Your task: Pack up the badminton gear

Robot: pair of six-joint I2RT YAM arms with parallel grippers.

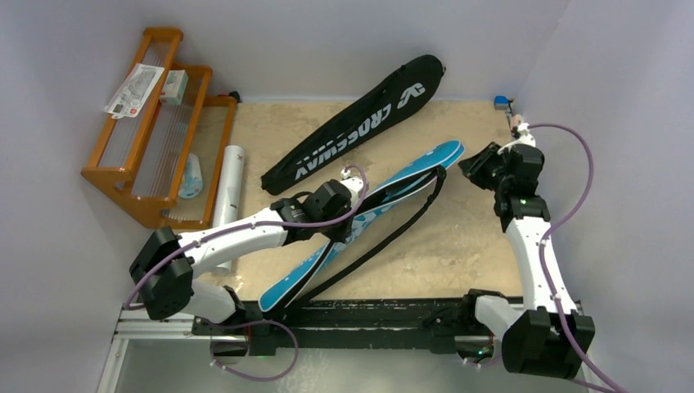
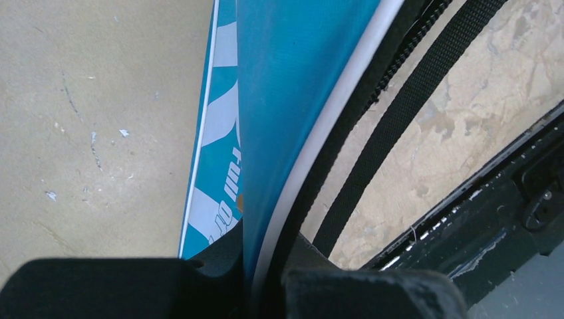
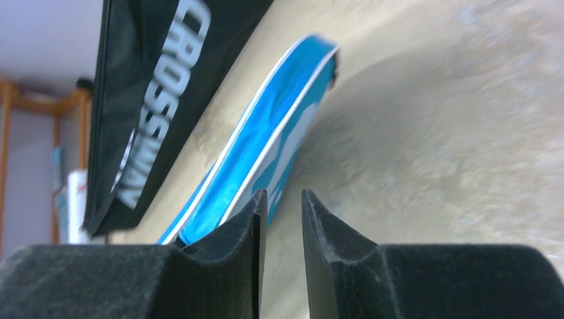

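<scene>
A long blue racket bag [image 1: 296, 282] lies diagonally across the table, its zipped side partly open. My left gripper [image 1: 342, 232] is shut on its edge near the middle; in the left wrist view the blue cloth [image 2: 299, 80] with white piping rises from between the fingers. The bag's black strap [image 1: 385, 244] runs loose along its front side. Just off the bag's far right end, my right gripper [image 1: 465, 166] is empty, its fingertips a little apart. The right wrist view, blurred, shows that bag end [image 3: 249, 143] beyond the fingers. Behind lies a black racket bag [image 1: 364, 123].
A wooden shelf [image 1: 123, 173] stands at the left with a white roll [image 1: 230, 184] beside it. A blue object [image 1: 501, 102] is at the back right corner. The table's front right is clear.
</scene>
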